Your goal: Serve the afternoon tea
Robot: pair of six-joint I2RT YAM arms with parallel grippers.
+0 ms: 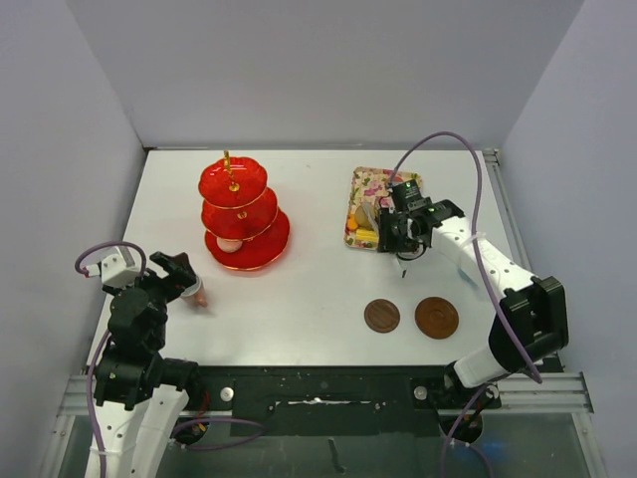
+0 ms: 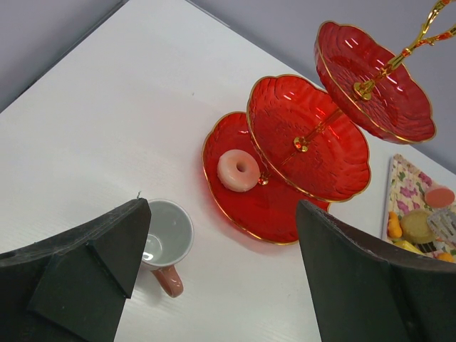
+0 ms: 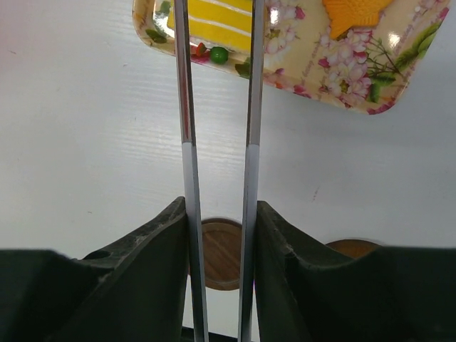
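A red three-tier stand (image 1: pixel 231 181) stands at back left, a pink donut (image 2: pixel 238 169) on its bottom tier. A floral tray (image 1: pixel 370 183) holds yellow and orange pastries at back right. My right gripper, holding long metal tongs, is over the tray by a striped yellow cake (image 3: pixel 209 20); whether the tongs grip the cake I cannot tell. My left gripper is open above a white cup (image 2: pixel 168 231) with a tan handle, at the table's left.
Two brown coasters (image 1: pixel 382 315) (image 1: pixel 436 317) lie at front right, and a pale blue object (image 1: pixel 468 274) is partly hidden by the right arm. The middle of the table is clear.
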